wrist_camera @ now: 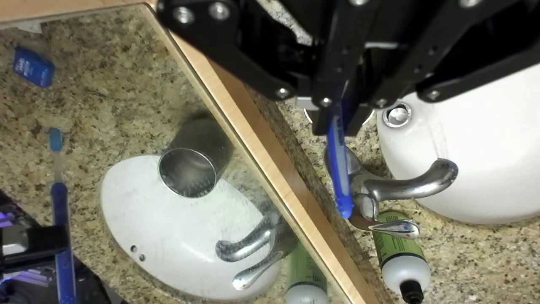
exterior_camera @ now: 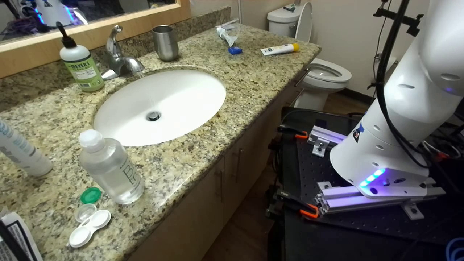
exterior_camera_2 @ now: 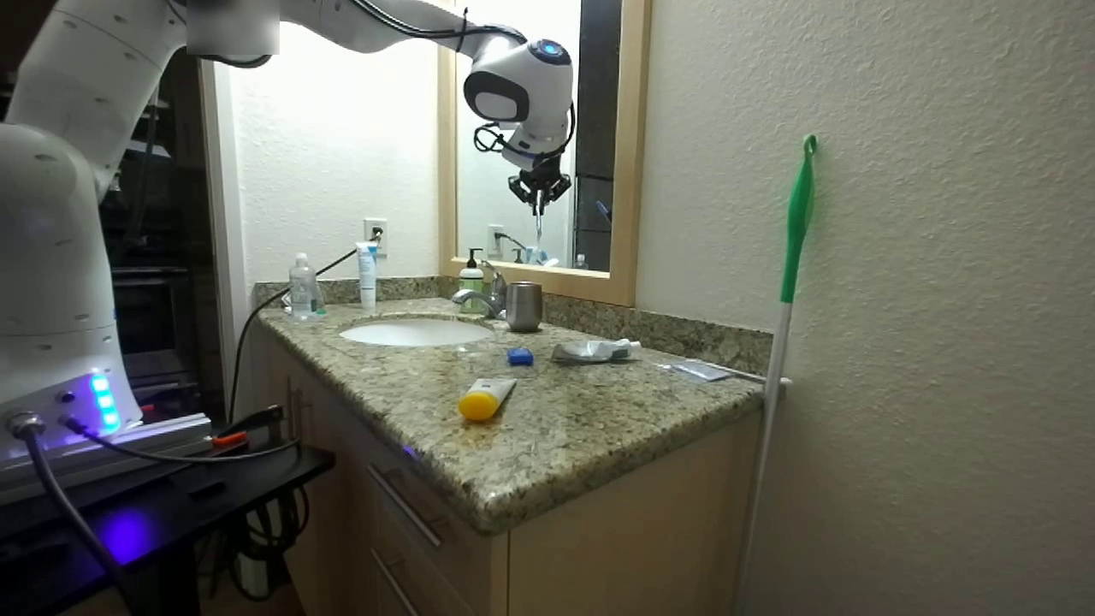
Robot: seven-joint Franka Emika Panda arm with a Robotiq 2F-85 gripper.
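Note:
A blue toothbrush point(wrist_camera: 339, 167) is pinched in my gripper, which is shut on it. In exterior view 2 the gripper point(exterior_camera_2: 539, 209) is up in front of the mirror, above the counter's back edge, with the brush hanging below as a thin pale line. The steel cup point(exterior_camera: 165, 43) stands upright beside the faucet point(exterior_camera: 121, 61). From the wrist camera, most of the cup is hidden behind the fingers. A thin stream of water falls from the faucet into the white sink point(exterior_camera: 191, 98). The mirror reflects the brush.
A soap bottle point(exterior_camera: 81, 65) stands by the faucet. A clear bottle point(exterior_camera: 113, 169) and a contact lens case point(exterior_camera: 90, 228) are near the counter's front. A blue floss box point(exterior_camera_2: 520, 358) and a yellow-capped tube point(exterior_camera_2: 488, 399) lie on the far part. The mirror frame point(wrist_camera: 268, 162) is close to the gripper.

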